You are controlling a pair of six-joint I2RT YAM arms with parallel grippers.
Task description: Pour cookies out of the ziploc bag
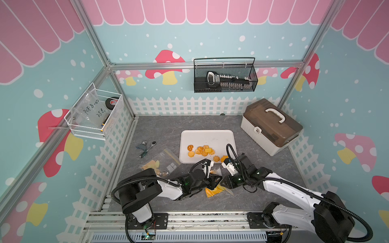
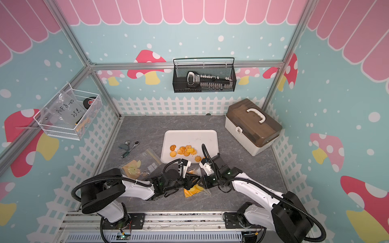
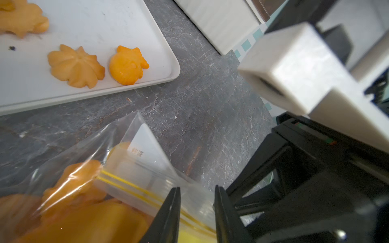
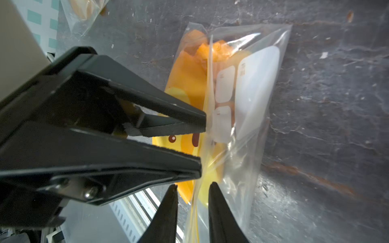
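Note:
The clear ziploc bag (image 4: 261, 87) of orange cookies, with yellow zip lines, lies on the table in front of the white tray (image 1: 222, 139). Several cookies (image 1: 198, 149) are on the tray. My left gripper is at the bag's mouth; its zip strip crosses the gap between slightly parted fingertips. Whether the fingers clamp the film does not show. My right gripper stands open, the bag's zipped edge running between its fingers. Both grippers meet close together over the bag, hiding part of it in the top views.
Another clear bag (image 2: 137, 164) lies to the left of the tray, partly under the left arm. Tools (image 1: 145, 147) rest farther left. A brown-lidded box (image 1: 271, 125) stands at the back right. Dark table is bare between box and right arm.

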